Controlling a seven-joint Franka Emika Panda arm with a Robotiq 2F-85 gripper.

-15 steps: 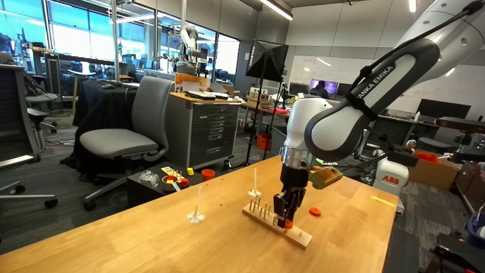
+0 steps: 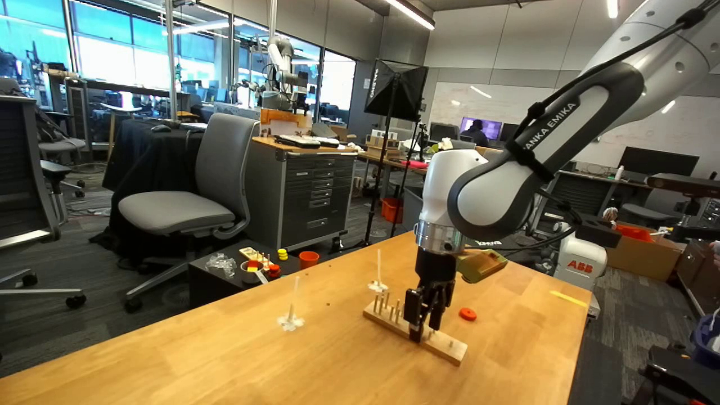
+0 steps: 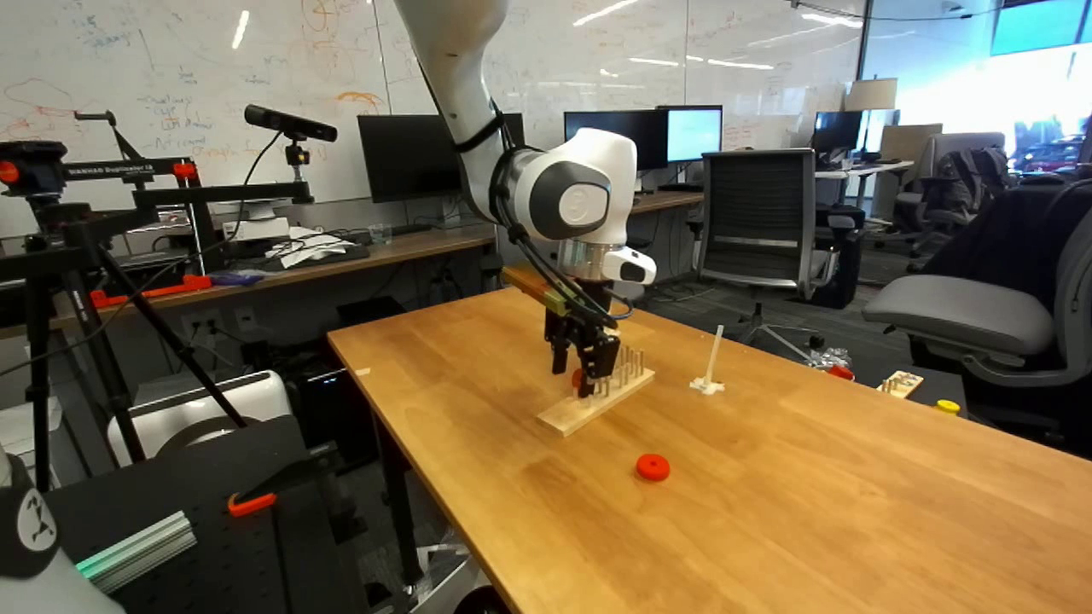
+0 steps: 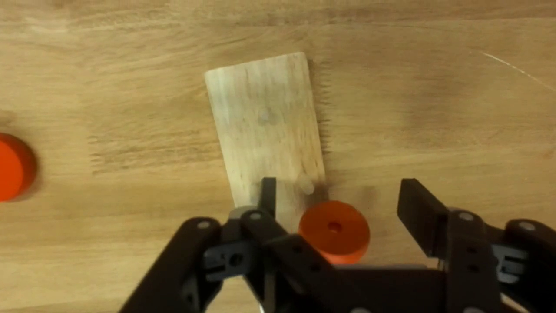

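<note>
A pale wooden board with pegs [image 2: 447, 347] lies on the table, its near end bare of tall pegs in exterior view 1. My gripper [image 2: 426, 328] is low over the board, fingers pointing down. In the wrist view the gripper is open, with a red-orange disc [image 4: 336, 229] in the gap and space visible on both sides of it. The disc sits at the board's edge; whether a peg passes through it I cannot tell. In exterior view 2 only part of this disc [image 3: 577, 379] shows by the fingers. A second red disc [image 3: 653, 467] lies flat on the table, off the board.
Two thin white upright rods stand on the table, one nearer [image 2: 291, 314] and one farther [image 2: 378, 277]. A low black table [image 2: 223, 287] beyond the edge holds a small orange cup [image 2: 308, 259] and other pieces. Much of the tabletop is clear.
The fingers have spread apart around the disc, which showed between them before and is now hidden in exterior view 1. The board has shifted slightly to the right there.
</note>
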